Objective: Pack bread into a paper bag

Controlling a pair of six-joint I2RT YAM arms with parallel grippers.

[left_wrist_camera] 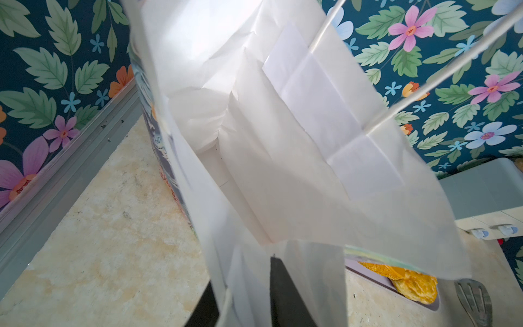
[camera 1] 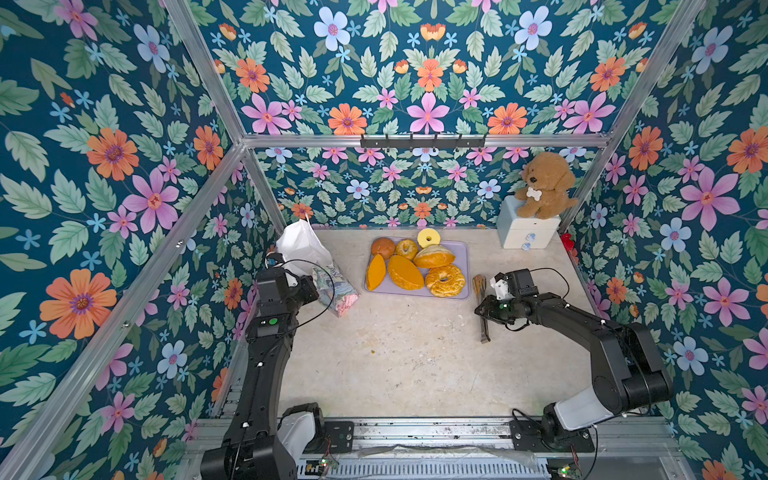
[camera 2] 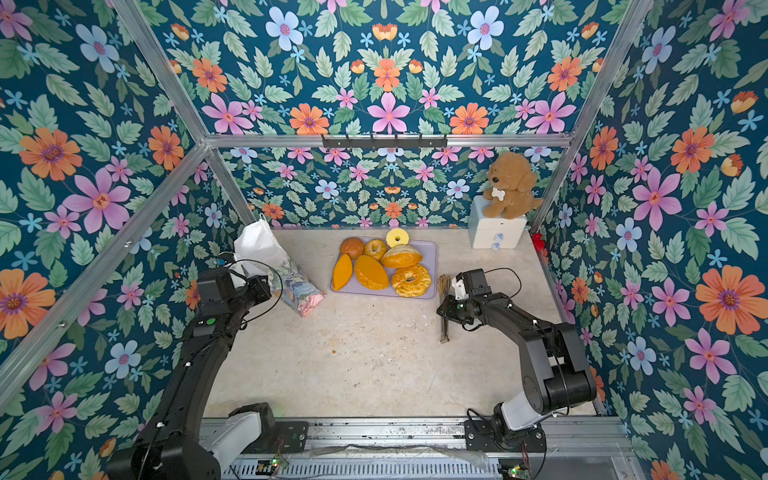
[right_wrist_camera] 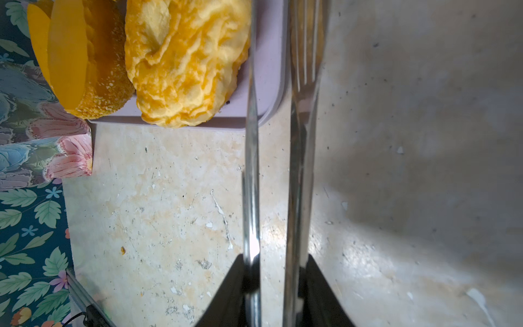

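Observation:
The paper bag [left_wrist_camera: 261, 163], white inside with a floral print outside, leans at the left with its mouth facing my left wrist camera. My left gripper [camera 1: 297, 286] is at the bag's near rim, its fingers [left_wrist_camera: 286, 299] apart with paper between them. Several breads lie on a lilac tray [camera 1: 376, 292]: a twisted ring [camera 1: 445, 281], an orange oval loaf [camera 1: 405, 273], a yellow donut [camera 1: 429, 237] and others. My right gripper holds metal tongs [right_wrist_camera: 297, 141] between its fingers, the two tong arms slightly apart. The tong tips are right of the tray.
A blue-white box [camera 1: 529, 228] with a teddy bear [camera 1: 545, 184] on it stands at the back right. The table's front and middle [camera 1: 400, 352] are bare. A metal frame rail runs along the left edge.

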